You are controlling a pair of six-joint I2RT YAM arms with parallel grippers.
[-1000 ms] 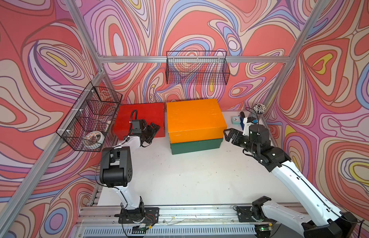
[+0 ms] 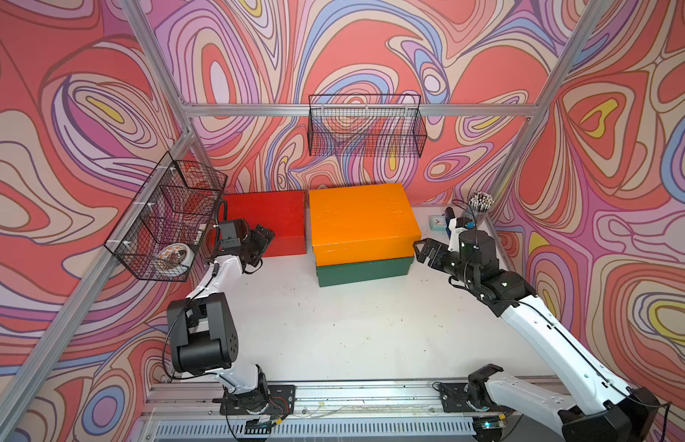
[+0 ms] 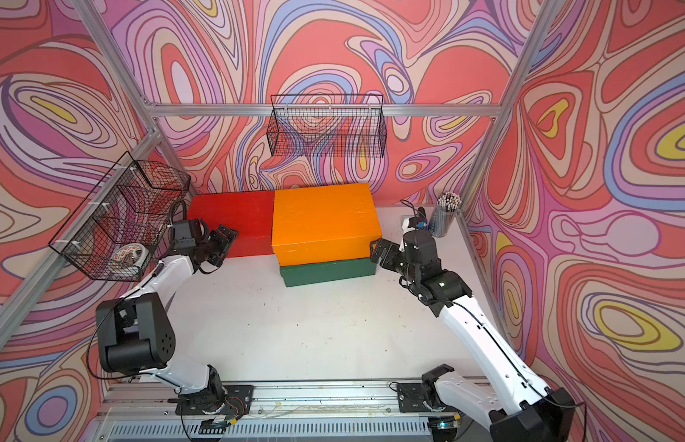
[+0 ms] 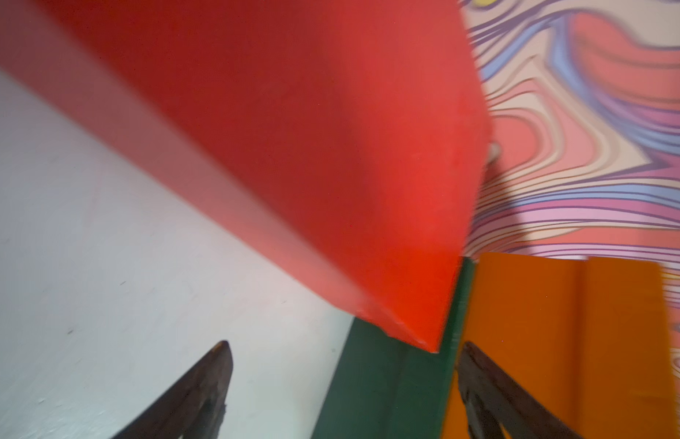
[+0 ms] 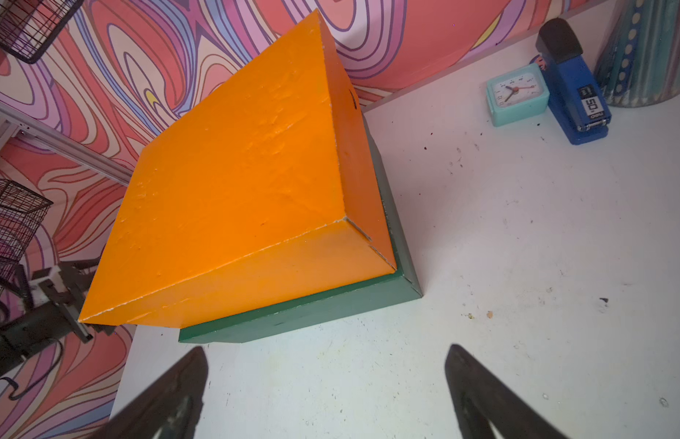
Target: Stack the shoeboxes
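An orange shoebox point(image 2: 363, 218) lies slightly askew on top of a green shoebox point(image 2: 368, 272), its front edge overhanging. To their left, on the table, sits a red shoebox point(image 2: 283, 213). My left gripper point(image 2: 261, 241) hovers over the red box's front left part; its fingers point(image 4: 197, 391) are spread wide and grip nothing. The red surface fills much of the left wrist view. Close to the right front corner of the orange box is my right gripper point(image 2: 425, 252), its fingers point(image 5: 164, 398) parted and empty. Part of the red box is hidden behind the left arm.
A wire basket point(image 2: 165, 221) hangs at the left, another wire basket point(image 2: 368, 129) on the back wall. A small clock point(image 5: 517, 93), a blue stapler point(image 5: 574, 91) and a clear cup point(image 5: 643, 55) stand at the back right. The table's front point(image 2: 349, 335) is clear.
My left arm has shifted left, its gripper moving from above the middle of the red box toward its left side. The boxes stay put, and the right arm has hardly moved.
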